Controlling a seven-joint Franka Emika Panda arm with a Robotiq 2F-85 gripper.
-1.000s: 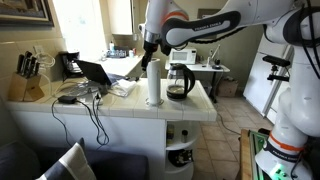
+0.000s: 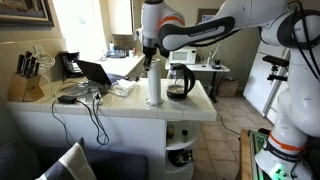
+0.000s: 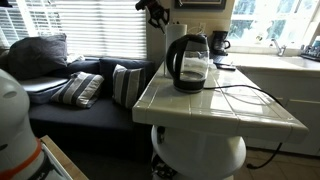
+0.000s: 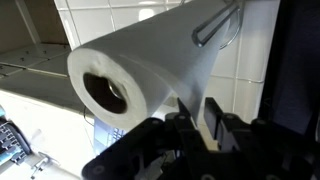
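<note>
A white paper towel roll stands upright on the tiled counter. In the wrist view the roll lies across the upper middle, its hollow core facing the camera and a metal wire of the holder along its side. My gripper hangs just above the top of the roll, pointing down. Seen close, the gripper has its dark fingers a little apart beside the roll's near edge, with pale paper or tile showing in the gap. Whether the fingers touch the roll I cannot tell.
A glass kettle stands close beside the roll on the counter. A laptop, cables and a knife block are farther along. A dark sofa with cushions lies beyond the counter.
The arm's wrist has shifted and tilted slightly above the roll over the last second. The roll and kettle appear to stand where they stood.
</note>
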